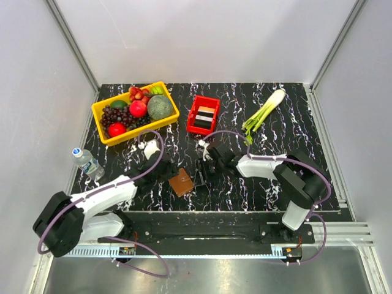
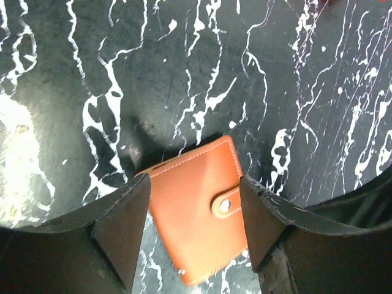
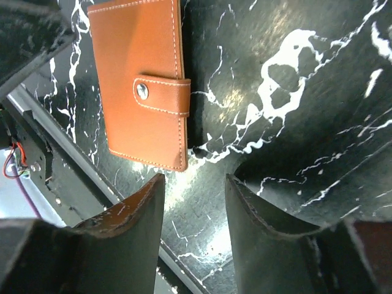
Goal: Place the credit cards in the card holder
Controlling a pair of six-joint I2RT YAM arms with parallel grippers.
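Observation:
The closed card holder (image 1: 181,182), brown leather with a snap strap, lies askew on the marble-patterned table between my two grippers. My left gripper is open just above it, its fingers spread near either side of the holder's upper part in the left wrist view; whether they touch it I cannot tell. My right gripper stands open beside the holder's corner, only bare table between its fingertips. Its wrist view shows the snap strap (image 3: 162,95) fastened. Cards (image 1: 204,116), black, white and orange-toned, rest in the red basket (image 1: 192,116).
At the back left is a yellow crate (image 1: 103,136) of fruit, with a water bottle (image 1: 88,164) nearer the left edge. A leek-like vegetable (image 1: 264,115) lies back right. Table space between the red basket and the holder is clear.

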